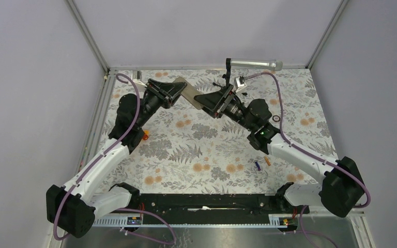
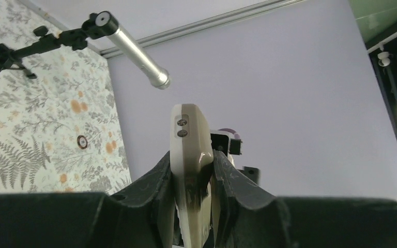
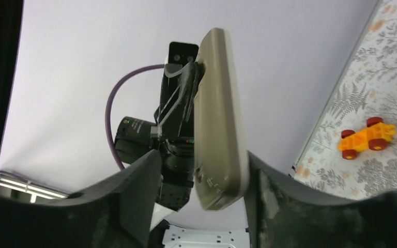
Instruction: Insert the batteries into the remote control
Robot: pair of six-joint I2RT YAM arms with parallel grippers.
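Observation:
The beige remote control (image 1: 191,93) (image 2: 190,134) (image 3: 217,119) is held up above the table with my left gripper (image 1: 181,88) shut on one end. My right gripper (image 1: 212,103) is at the other end, part open, its blurred fingers on either side of that end; whether they touch it I cannot tell. Two small batteries, one purple (image 1: 257,166) and one orange (image 1: 267,161), lie on the patterned table at the lower right.
A silver tube on a black stand (image 1: 253,63) is at the back right. A yellow toy car (image 3: 366,138) lies on the left of the table, and a small ring (image 1: 276,118) on the right. The middle front is clear.

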